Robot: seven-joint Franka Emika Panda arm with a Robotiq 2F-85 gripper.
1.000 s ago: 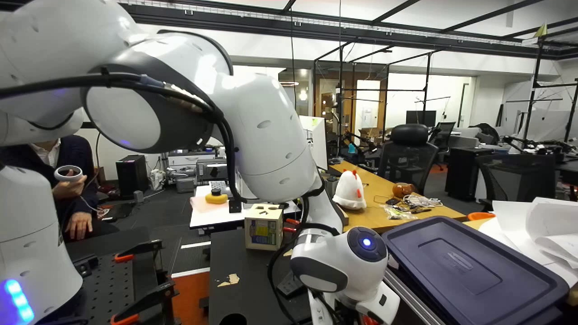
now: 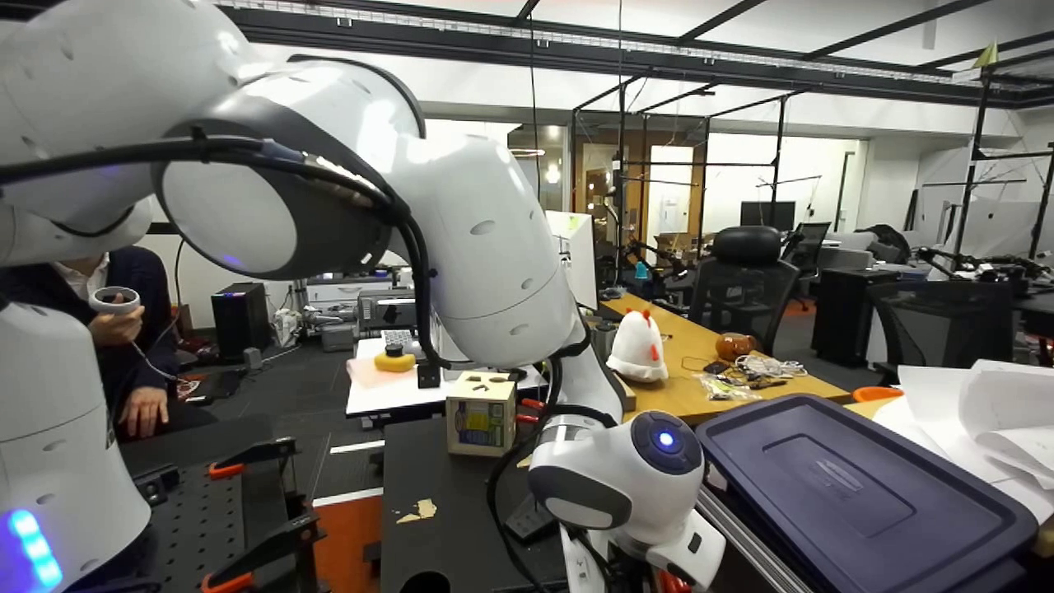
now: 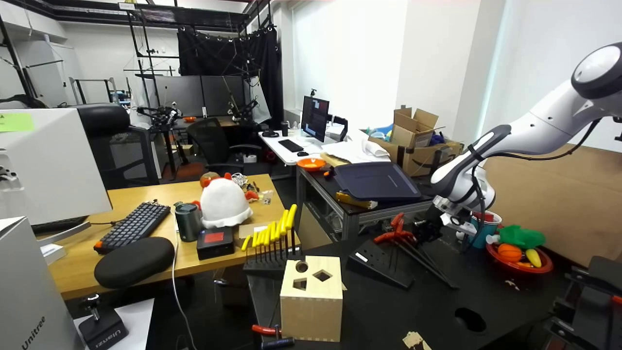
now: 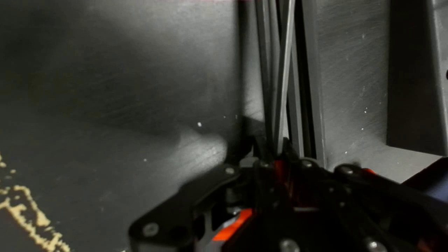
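Note:
In the wrist view my gripper is low over the black table and shut on a red-handled clamp, with red showing between the dark fingers. Long metal clamp bars (image 4: 285, 71) run from the fingers toward the top of that view, lying close together. In exterior view 2 the red clamp handles (image 3: 397, 231) are just left of my black gripper (image 3: 424, 232), and their bars slant toward the front right. Just which part is gripped is hard to make out. Exterior view 1 hides the fingertips behind the wrist.
A black wedge-shaped stand (image 3: 380, 262) lies left of the bars. Nearer stands a wooden shape-sorter box (image 3: 312, 303). Right of my gripper are a blue bucket (image 3: 484, 230) and a red bowl (image 3: 542, 265) of toy food. A dark lid (image 3: 379, 181) rests behind. Table room is clear around a round hole.
My wrist has shifted very slightly to the left in exterior view 1. The seated person's hand with the white controller has moved a little left and up.

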